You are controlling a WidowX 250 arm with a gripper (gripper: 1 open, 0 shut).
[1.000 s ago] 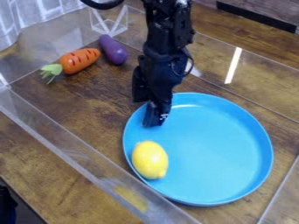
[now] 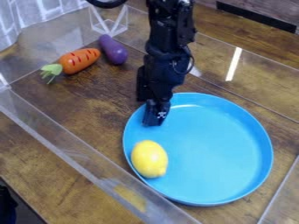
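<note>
The black robot gripper [image 2: 156,103] hangs down from the arm at the top centre, over the far-left rim of a large blue plate [image 2: 216,157]. Its dark fingers blend into one another, and what lies between or beneath them is hard to make out. A yellow oval object [image 2: 149,159] lies on the plate toward the front left.
At the upper left an orange carrot [image 2: 77,61] with a green top and a purple eggplant [image 2: 112,49] lie on the wooden table [image 2: 59,131]. A clear edge or panel crosses the lower left. The wood right of the arm is free.
The arm and gripper have shifted only very slightly over the plate's rim. The plate and the objects have not moved.
</note>
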